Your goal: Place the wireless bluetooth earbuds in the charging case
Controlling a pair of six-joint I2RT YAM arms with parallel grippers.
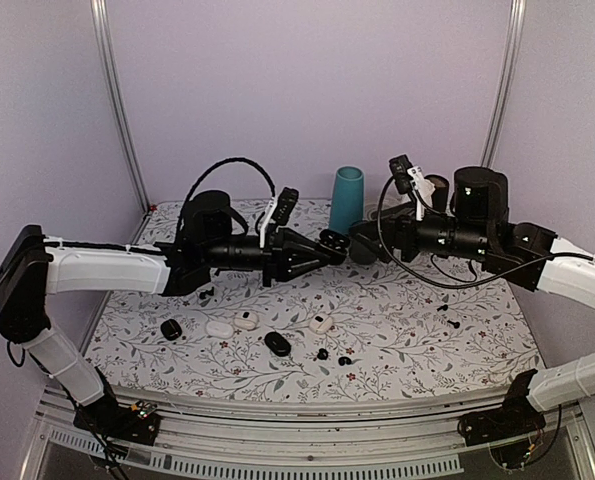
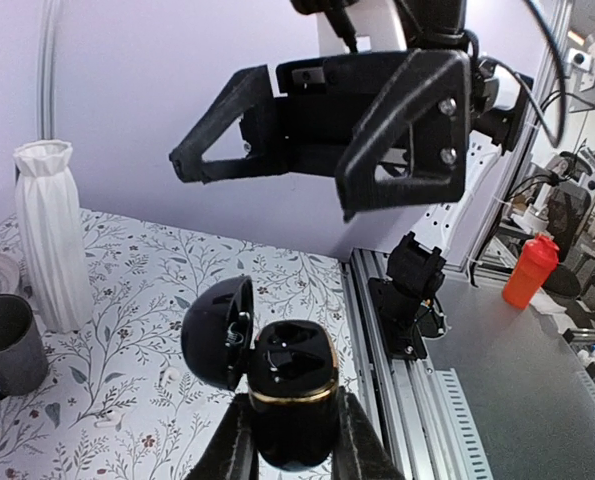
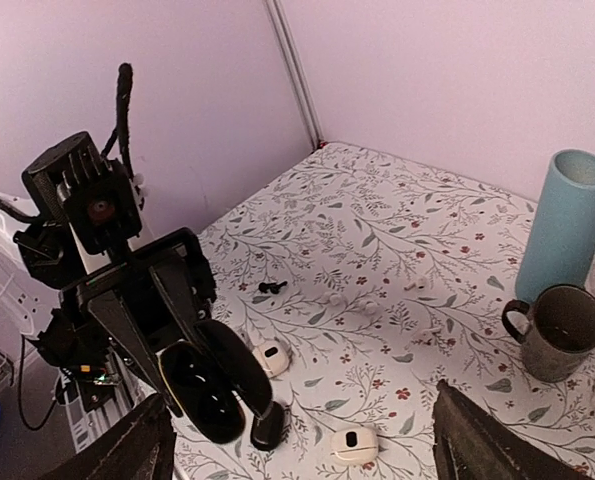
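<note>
My left gripper (image 1: 322, 252) is shut on a glossy black charging case (image 2: 295, 380), holding it in the air above the table. The case's lid (image 2: 217, 335) is flipped open, and a gold line runs round its body. Close by on the right, my right gripper (image 1: 365, 240) stands open, its fingers (image 3: 127, 450) wide apart with nothing visible between them. It faces the case from a short distance. Two small black earbuds (image 1: 323, 353) lie on the table toward the front. The inside of the case is too dark to tell what sits there.
A closed black case (image 1: 277, 344), a smaller black case (image 1: 171, 329) and several white cases (image 1: 321, 324) lie on the patterned table. More small black pieces (image 1: 453, 323) rest at the right. A blue-green vase (image 1: 347, 200) and a dark mug (image 3: 557, 335) stand at the back.
</note>
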